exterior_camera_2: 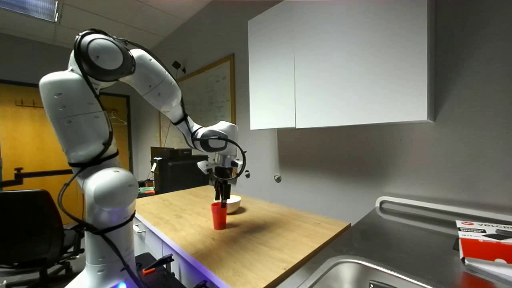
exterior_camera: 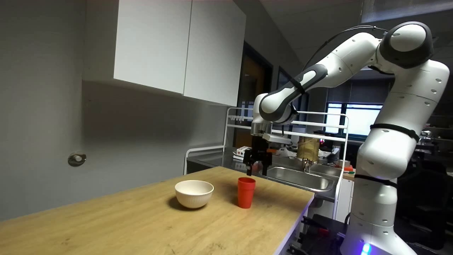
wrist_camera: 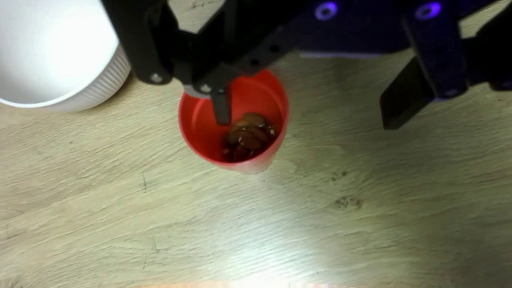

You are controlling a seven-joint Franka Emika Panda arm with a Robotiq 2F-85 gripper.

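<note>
A red cup (exterior_camera: 245, 193) stands upright on the wooden table (exterior_camera: 140, 214). Seen from above in the wrist view, brown, nut-like pieces (wrist_camera: 250, 136) lie at the bottom of the cup (wrist_camera: 261, 161). My gripper is open, its fingers wide apart with nothing between them. One fingertip (wrist_camera: 221, 109) overlaps the cup's opening in that view, while the other is off to the side over bare table. In exterior view 1 the gripper (exterior_camera: 257, 170) hangs at about rim height, just behind the cup; whether it touches is unclear. A white ribbed bowl (exterior_camera: 194, 194) sits beside the cup, apparently empty.
Wall cabinets (exterior_camera: 174, 46) hang above the back of the table. Beyond the table's end are a metal sink (exterior_camera: 299, 177) and a white rack (exterior_camera: 286, 111). The tabletop's near left part is clear.
</note>
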